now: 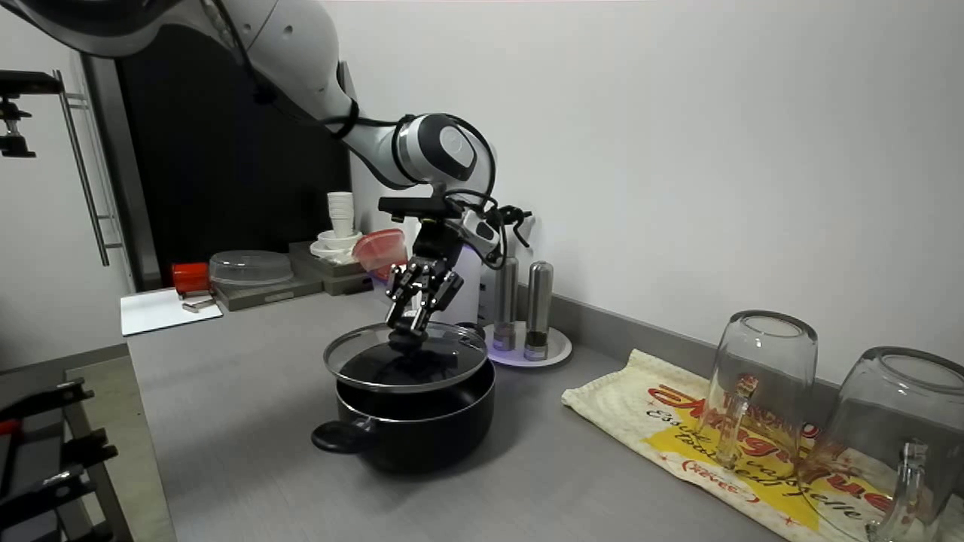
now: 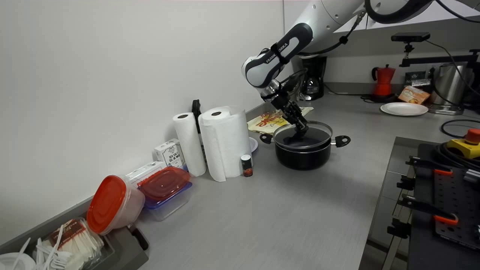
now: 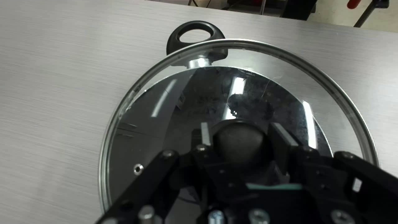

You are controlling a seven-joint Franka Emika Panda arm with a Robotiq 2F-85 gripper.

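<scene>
A glass lid (image 1: 357, 361) with a metal rim is held over the black pot (image 1: 417, 443), slightly above its opening in exterior view 1. My gripper (image 1: 408, 327) is shut on the lid's round black knob (image 3: 238, 143), which sits between the fingers in the wrist view. From exterior view 2 the lid (image 2: 321, 135) looks close to the rim of the pot (image 2: 302, 158). In the wrist view, the lid (image 3: 349, 99) reaches past the pot's edge at the top and right, with one pot handle (image 3: 196, 35) showing beyond it.
Behind the pot stands a white plate (image 1: 542, 354) with two silver grinders. A printed cloth (image 1: 673, 415) bearing glass mugs lies to the right. Paper towel rolls (image 2: 225, 144) and a small dark bottle (image 2: 246, 165) stand nearby. The front counter is clear.
</scene>
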